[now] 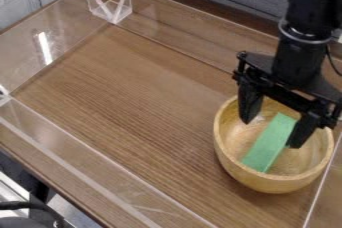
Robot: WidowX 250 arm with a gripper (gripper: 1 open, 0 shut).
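Note:
My black gripper (281,107) hangs open over the wooden bowl (238,160) on the right, its fingers reaching down to either side at the bowl's upper part. Inside the bowl lies a green rectangular object (271,144), tilted along the bowl, with nothing of it visibly held. The upper part of the bowl's interior is partly hidden by the gripper.
A wooden table (107,92) fills the view, largely clear on the left and middle. A clear plastic item (110,4) stands at the back left. Dark cables or parts show at the lower left edge.

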